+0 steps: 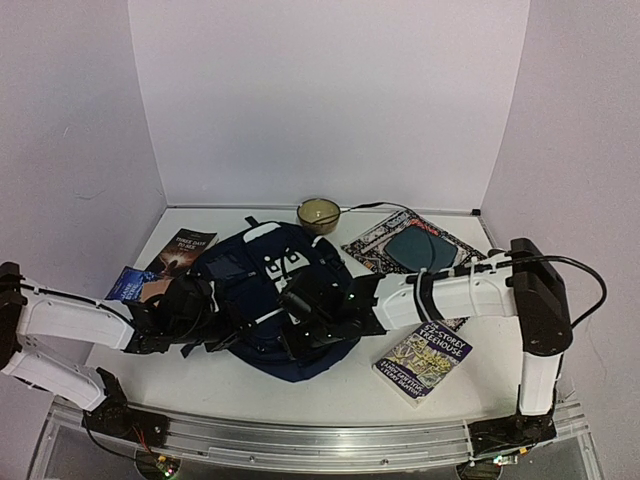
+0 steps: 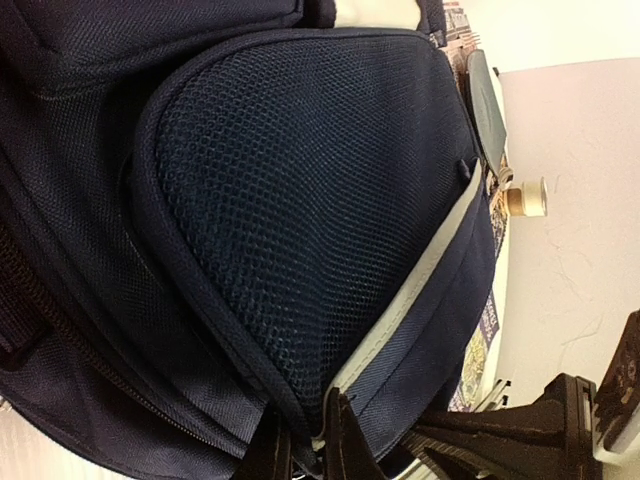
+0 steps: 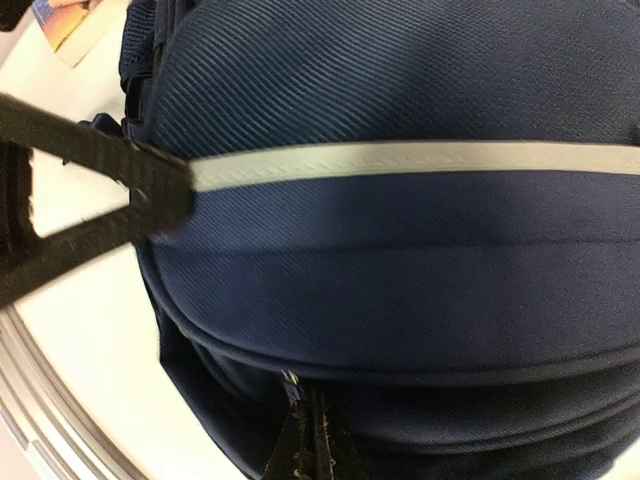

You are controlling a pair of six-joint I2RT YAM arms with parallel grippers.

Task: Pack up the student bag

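A navy backpack point(image 1: 235, 275) with pale reflective strips lies in the middle of the table. At its left front side is my left gripper point(image 1: 238, 338). In the left wrist view, the left gripper's point(image 2: 305, 425) fingers stand close together around the piping of a mesh pocket point(image 2: 290, 190); whether they clamp it cannot be told. My right gripper point(image 1: 292, 345) is low over the bag's front. Its fingertips point(image 3: 322, 415) are together at the seam below the wide front panel point(image 3: 400, 270). A small pale zip-pull-like piece point(image 3: 290, 378) shows beside them; whether it is gripped is unclear.
Books lie at the left, one dark point(image 1: 183, 250) and one blue point(image 1: 130, 284). A Treehouse book point(image 1: 424, 360) is at the right front. Behind it are a patterned item point(image 1: 370, 243) and a teal flat object point(image 1: 420, 249). A bowl point(image 1: 319, 213) stands at the back. The front table strip is clear.
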